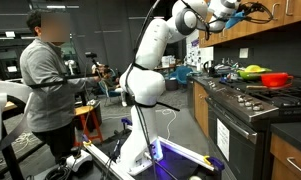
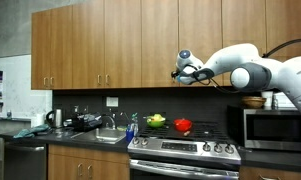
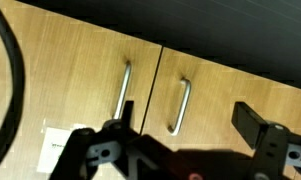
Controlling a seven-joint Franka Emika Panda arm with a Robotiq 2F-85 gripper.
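Observation:
My gripper stands open, its two black fingers wide apart with nothing between them. In the wrist view it faces two light wooden cabinet doors. The left door's metal handle [image 3: 122,92] is near the left finger [image 3: 118,128]. The right door's handle [image 3: 180,107] lies within the span between the fingers, in front of the gripper. Exterior view 2 has the gripper [image 2: 177,74] high up by the lower part of the upper cabinets [image 2: 135,50]. Whether it touches a door cannot be told. Both doors look shut.
Below the arm are a stove [image 2: 185,150], a red pot [image 2: 182,125] and a green bowl [image 2: 156,121]. A microwave [image 2: 272,125] stands to the right. A person [image 1: 48,90] stands at the left in exterior view 1, apart from the arm. A dark cable crosses the wrist view's left edge.

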